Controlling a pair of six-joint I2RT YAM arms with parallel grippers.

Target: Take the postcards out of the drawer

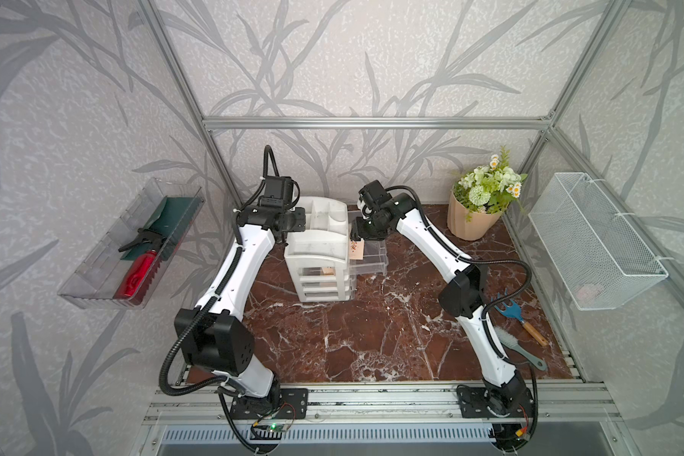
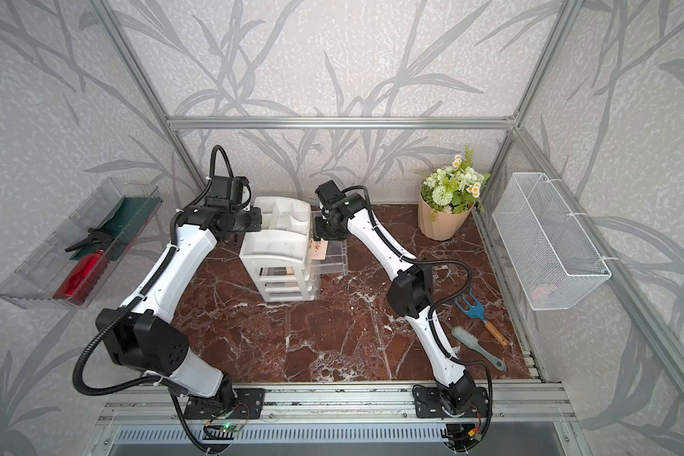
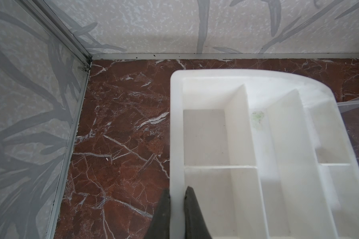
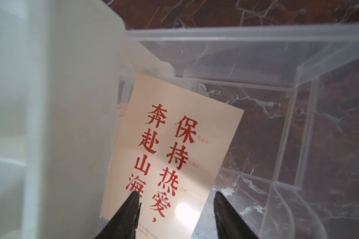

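In the right wrist view a cream postcard [image 4: 211, 119] with red characters lies slanted in the clear open drawer [image 4: 243, 33]. Part of another card [image 4: 122, 109] shows at its left edge. Over the postcard's lower part my right gripper is open, its fingers apart and the card not visibly pinched. The white organizer [image 1: 317, 244] stands upright, with the drawer pulled out on its right side. My left gripper is shut on the organizer's left rim [image 3: 176, 139], one finger on each side of that wall.
A potted plant [image 1: 475, 209] stands back right, to the left of a white wire basket [image 1: 600, 243] on the side wall. A blue fork [image 1: 511, 310] and a brush [image 1: 520, 348] lie at right. A clear bin [image 1: 83, 285] hangs at left. The front middle of the table is clear.
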